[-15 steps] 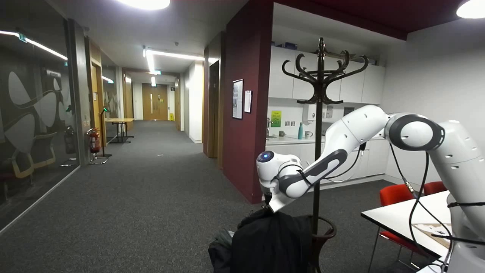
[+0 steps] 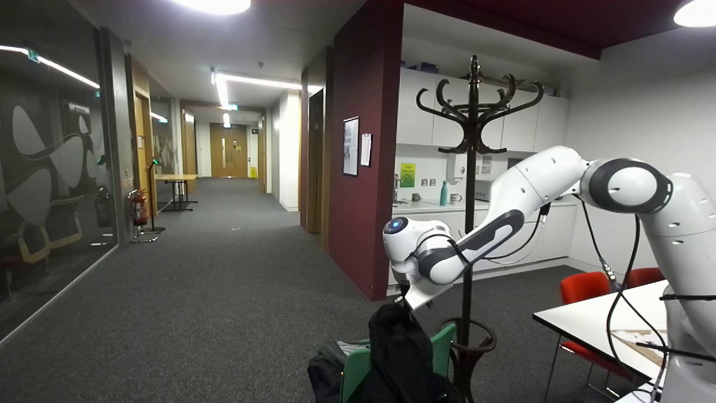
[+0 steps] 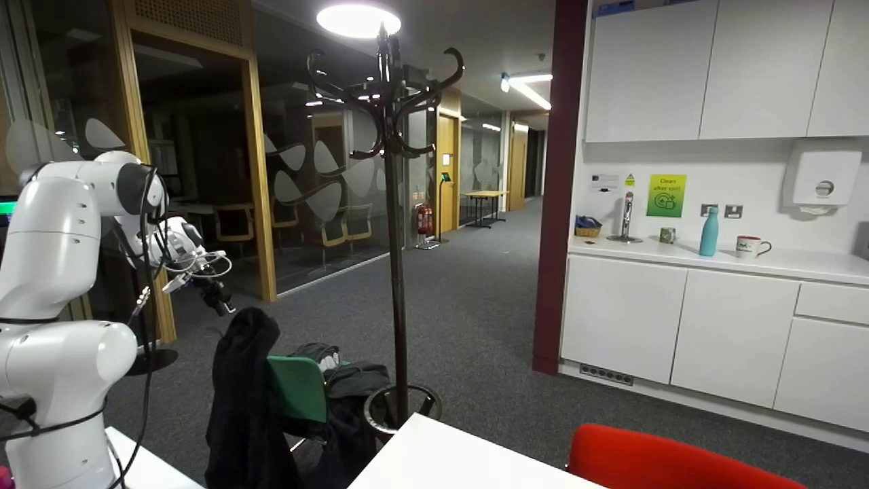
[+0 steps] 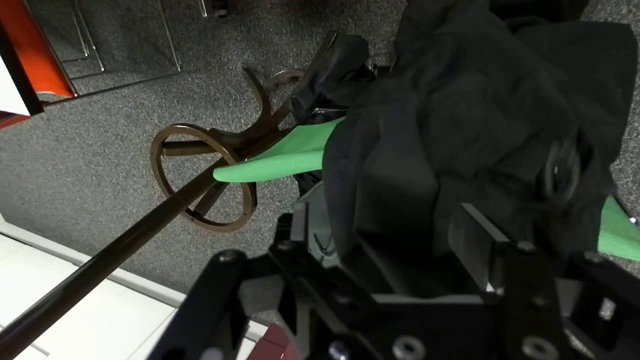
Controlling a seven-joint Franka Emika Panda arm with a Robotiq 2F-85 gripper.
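A black coat (image 2: 401,356) hangs over the back of a green chair (image 3: 299,388), its top bunched into a narrow peak. My gripper is over the coat, its fingers (image 4: 474,237) spread well apart. Dark cloth fills the view between and beyond them, but no fold looks pinched. In exterior view 2 the gripper (image 3: 223,310) is just above and left of the coat's peak, with a small gap apparent. The wrist view shows the green chair back (image 4: 282,162) sticking out from under the cloth on both sides.
A dark coat stand (image 3: 396,244) rises close beside the chair, its ring base (image 4: 204,223) on the carpet. A white table (image 2: 617,319) with red chairs (image 2: 584,287) is to the right. Grey bags (image 3: 358,378) sit on the green chair. Open carpet extends down the corridor.
The coat was spread wide over the chair; it is now gathered narrower, exposing green chair back on both sides. My arm has shifted slightly right, its elbow higher.
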